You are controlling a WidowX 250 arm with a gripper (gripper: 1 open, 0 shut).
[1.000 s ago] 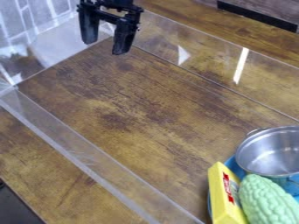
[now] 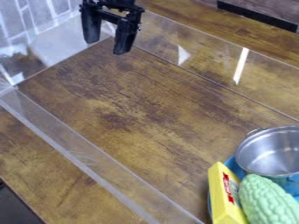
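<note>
The black gripper (image 2: 107, 33) hangs at the top left over the far end of the clear-walled wooden area, its two fingers apart with nothing visible between them. At the lower right a steel pot (image 2: 271, 154), a yellow box (image 2: 223, 191) and a green vegetable-like object (image 2: 267, 198) are grouped together on something blue, partly cut off by the frame edge.
Transparent walls (image 2: 82, 157) edge the wooden floor (image 2: 140, 105), whose middle is bare. A dark panel (image 2: 263, 9) lies at the top right, and a dark gap shows at the bottom left.
</note>
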